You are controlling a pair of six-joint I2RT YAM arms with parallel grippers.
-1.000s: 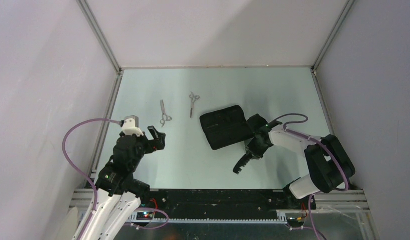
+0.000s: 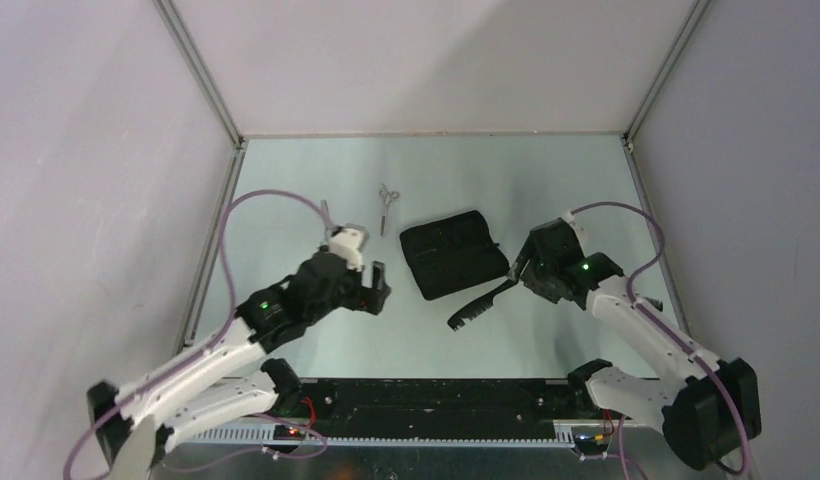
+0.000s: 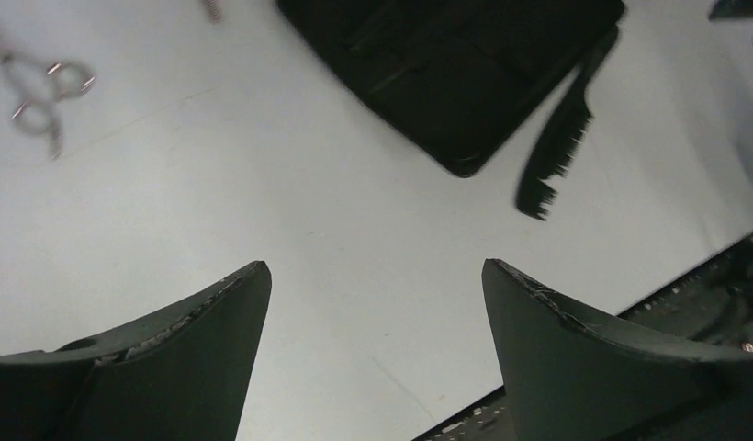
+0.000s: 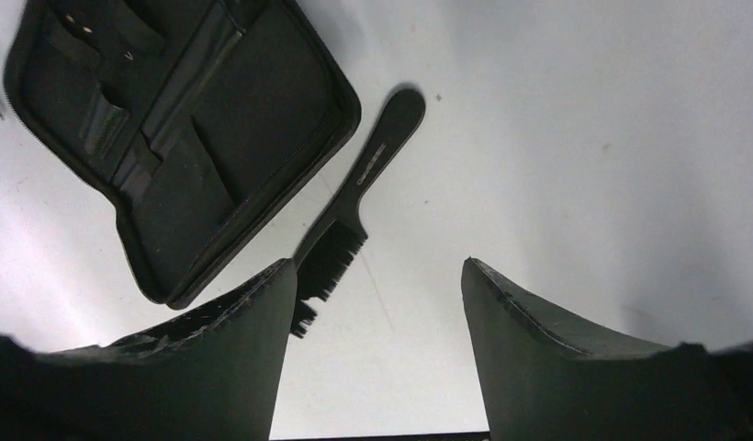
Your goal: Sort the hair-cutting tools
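Note:
A black comb (image 4: 362,175) lies flat on the table beside the lower right edge of an open black case (image 4: 235,220). Above it, my right gripper has its fingers apart with nothing between them. In the top view that gripper (image 2: 516,270) hovers over the comb's handle end. My left gripper (image 2: 377,276) stands open and empty over the table, left of the case. One pair of scissors (image 2: 388,200) lies at the back left of the case; a second pair (image 2: 325,212) is mostly hidden behind the left arm.
The table is clear in front of the case (image 2: 422,284) and along the back right. A dark front edge (image 2: 436,395) and side walls bound the surface. The case's inner pockets (image 4: 106,119) look empty in the right wrist view.
The comb turned and came to rest on the table. My right gripper has drawn away from it, up and right. The left arm has swung right toward the case, now covering part of the left scissors.

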